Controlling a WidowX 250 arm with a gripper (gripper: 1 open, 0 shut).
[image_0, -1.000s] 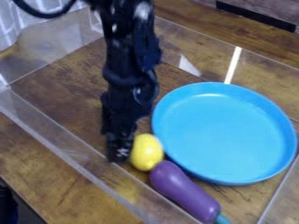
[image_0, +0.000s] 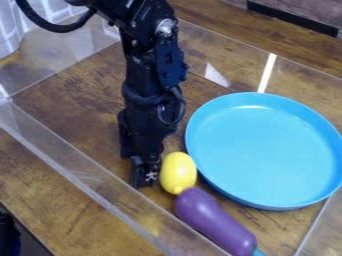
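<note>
The black arm reaches down from the top centre, and its gripper (image_0: 147, 166) is low over the wooden floor, just left of a yellow lemon-like object (image_0: 179, 173). The fingers are dark and hard to make out; nothing clearly shows between them. A purple eggplant-like object (image_0: 214, 220) with a teal end lies below the lemon, toward the bottom right.
A large blue bowl or plate (image_0: 262, 150) fills the right of the space. Clear plastic walls (image_0: 94, 184) edge the area. Bare wood lies to the left of the arm.
The arm looks sharper than a second ago and has shifted only slightly. The lemon and purple object sit a little differently from a second ago, slightly to the right.
</note>
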